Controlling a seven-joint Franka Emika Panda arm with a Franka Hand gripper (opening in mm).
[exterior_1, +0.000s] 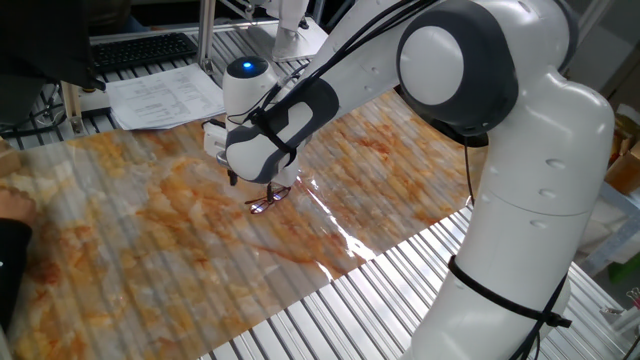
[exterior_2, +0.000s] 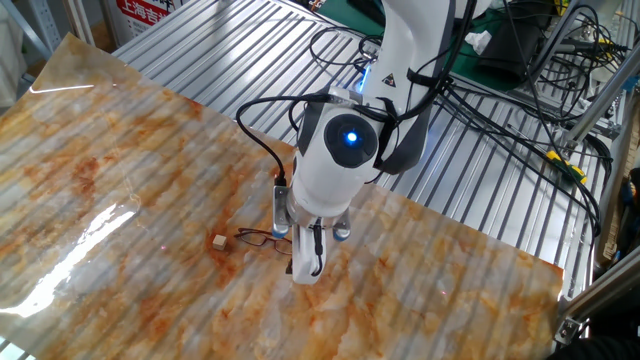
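Observation:
Dark-framed glasses (exterior_1: 268, 206) lie on the marbled sheet covering the table. My gripper (exterior_1: 251, 189) points down at them in exterior view 1, its two dark fingers spread apart; it is open. One finger overlaps the upper edge of the glasses there, and whether they touch cannot be told. From exterior view 2, the glasses (exterior_2: 262, 240) show just left of the white gripper body, which partly covers them. A small pale block (exterior_2: 220, 242) rests left of the glasses; the arm seems to hide it in the other view.
Papers (exterior_1: 165, 97) and a black keyboard (exterior_1: 145, 51) lie beyond the sheet's far edge. A person's hand (exterior_1: 17, 206) rests at the left edge. Most of the marbled sheet (exterior_1: 130, 260) is bare. Loose cables cross the slatted table behind the arm in exterior view 2.

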